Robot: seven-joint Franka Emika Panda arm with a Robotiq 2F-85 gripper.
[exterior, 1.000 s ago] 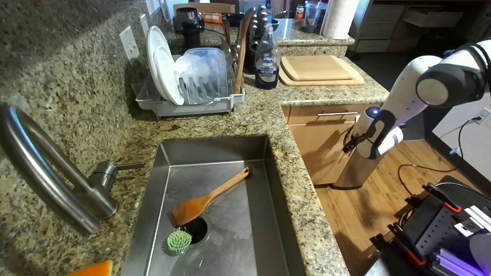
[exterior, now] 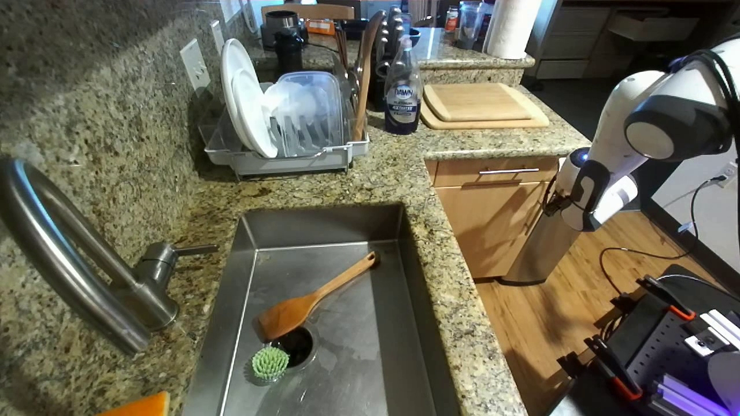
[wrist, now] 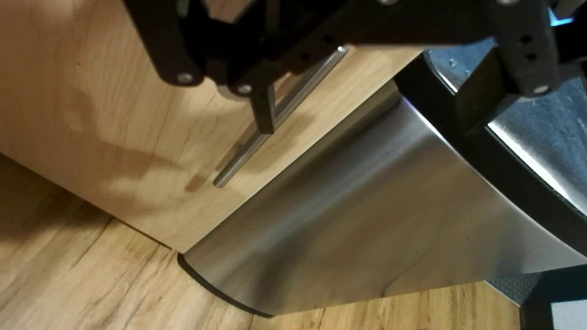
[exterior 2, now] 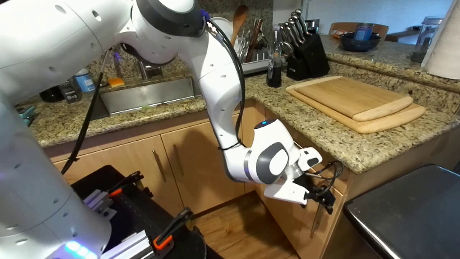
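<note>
My gripper is open, its two fingers wide apart and nothing held between them. The left finger (wrist: pixel 264 112) overlaps a slim metal door handle (wrist: pixel 242 159) in the wrist view; whether they touch I cannot tell. The right finger (wrist: pixel 484 90) is over the stainless steel bin (wrist: pixel 352 220). In exterior view 2 my gripper points downward at the cabinet door (exterior 2: pixel 297 220), close to that handle (exterior 2: pixel 317 221). The door looks closed against its frame. Exterior view 1 shows the wrist to the right of the cabinet, with the fingers hard to make out.
The granite counter's edge (exterior 2: pixel 351 162) runs just above my gripper, carrying stacked cutting boards (exterior 2: pixel 358 97). The dark-lidded bin (exterior 2: pixel 409 211) stands close on the right. A wooden spatula (exterior: pixel 312 298) and a green brush (exterior: pixel 270 363) lie in the sink (exterior: pixel 361 360).
In exterior view 1 my wrist and gripper have moved to the right, away from the cabinet front. The sink and counter items look the same.
</note>
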